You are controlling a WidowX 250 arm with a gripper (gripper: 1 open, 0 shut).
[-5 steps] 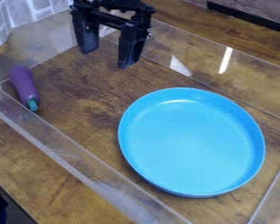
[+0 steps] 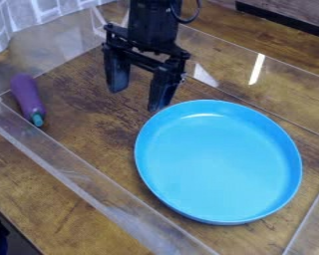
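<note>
My black gripper [image 2: 137, 80] hangs over the wooden surface in the upper middle, its two fingers spread apart with nothing seen between them. It is up and to the left of a large round blue plate [image 2: 215, 159]. A purple object [image 2: 27, 95] with a teal end lies at the far left, away from the gripper.
Clear plastic walls [image 2: 89, 179] run along the left and lower left and across the back. Bare wood [image 2: 89, 125] lies between the purple object and the plate, and more at the upper right.
The gripper has moved down in the view, closer to the plate's upper left edge. The plate and the purple object have not moved.
</note>
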